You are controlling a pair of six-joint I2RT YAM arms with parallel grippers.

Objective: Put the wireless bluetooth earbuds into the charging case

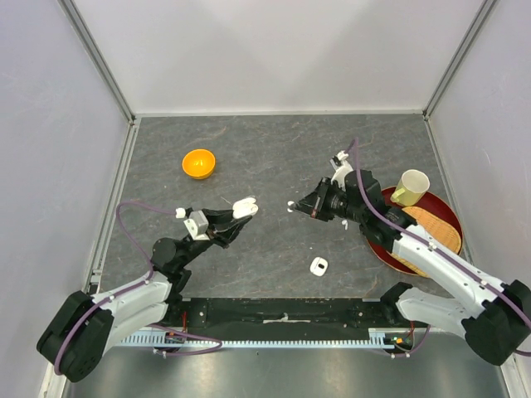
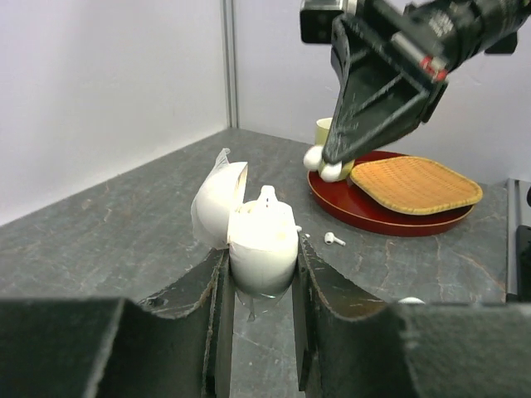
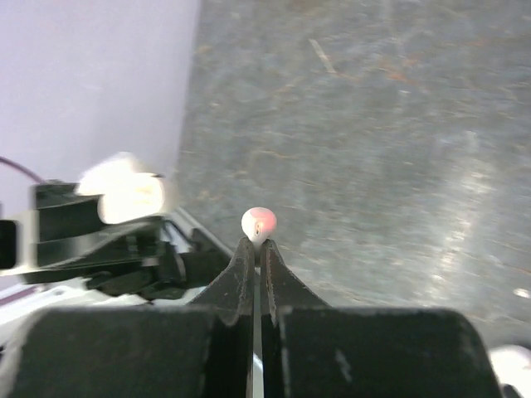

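Observation:
The white charging case (image 1: 244, 207), its lid raised, is in my left gripper (image 1: 236, 217), whose fingers are shut on its lower part. The left wrist view shows the case (image 2: 264, 249) upright; its open top can be seen, with a white part standing up in it. My right gripper (image 1: 304, 209) is shut on a white earbud (image 3: 259, 222), whose rounded end juts past the fingertips while the stem is mostly hidden. It hangs above the table, to the right of the case and apart from it. A second earbud (image 2: 333, 239) lies on the table, beneath the right arm.
A small white box with a dark spot (image 1: 319, 266) lies near the table's front. At the right stand a red plate (image 1: 377, 251) with a woven tray (image 1: 438, 229), and a pale yellow mug (image 1: 411, 187). An orange bowl (image 1: 198, 163) sits back left. The middle-back table is clear.

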